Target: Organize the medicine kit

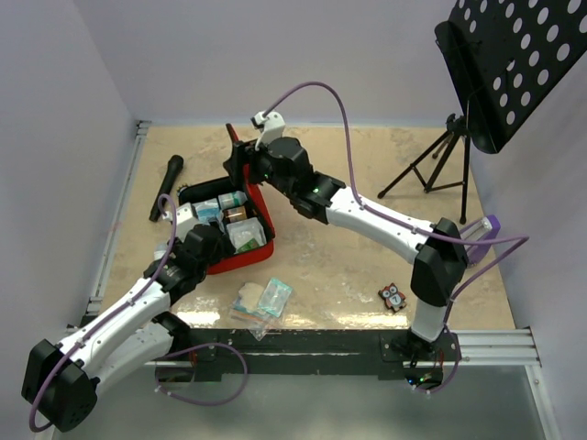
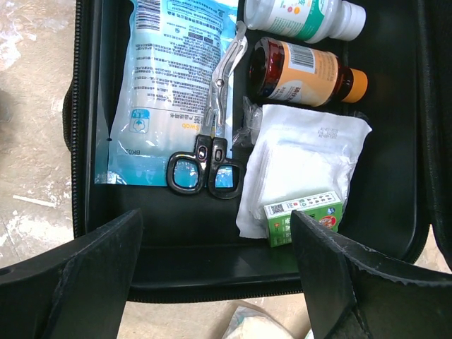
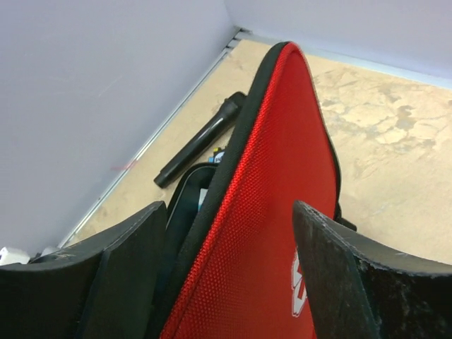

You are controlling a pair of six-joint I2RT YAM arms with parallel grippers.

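Observation:
The red and black medicine kit (image 1: 240,261) lies with its lid (image 3: 261,212) raised and leaning over the base. In the right wrist view my right gripper straddles the lid's edge, one finger on each side, with gaps visible beside the lid. Over the kit's near side my left gripper is open and empty. Inside the base are a blue pouch (image 2: 159,88), black-handled scissors (image 2: 203,152), a white bottle (image 2: 286,14), an amber bottle (image 2: 304,74), a white packet (image 2: 304,141) and a green box (image 2: 304,215).
Clear packets (image 1: 274,297) lie in front of the kit. A black cylinder (image 1: 166,188) rests to its left, and a tripod (image 1: 440,165) stands at the back right. An owl-like item (image 1: 393,298) is at the front right. The middle right of the table holds a purple bottle.

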